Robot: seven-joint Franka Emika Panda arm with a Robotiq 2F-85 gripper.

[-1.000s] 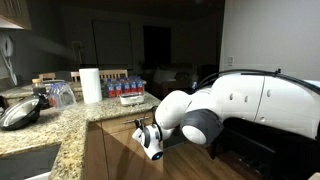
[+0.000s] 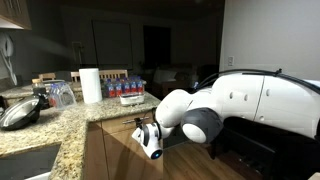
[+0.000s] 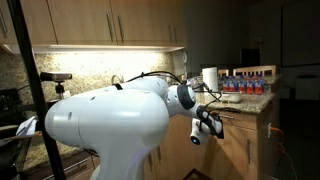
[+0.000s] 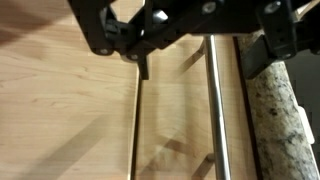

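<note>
A long metal bar handle [image 4: 216, 112] runs along a light wooden drawer front [image 4: 172, 130] in the wrist view. My gripper is open, one finger on each side of that bar, with clear gaps between bar and fingers. How deep the fingertips reach past the handle is hard to tell. In exterior view 1 the gripper [image 2: 141, 127] is at the cabinet front just below the counter edge. From the other side, the gripper [image 3: 212, 123] appears against the upper drawer, its fingers too small to make out.
Above the gripper lies the granite countertop [image 2: 118, 107], its edge [image 4: 277, 125] close to one finger. On it stand a paper towel roll [image 2: 91, 86], several water bottles [image 2: 124, 88] and a white tray [image 2: 132, 99]. A vertical handle [image 3: 249, 151] is on the cabinet door below.
The arm and gripper have shifted only very slightly at the drawer front. The drawer and the things on the counter look unmoved.
</note>
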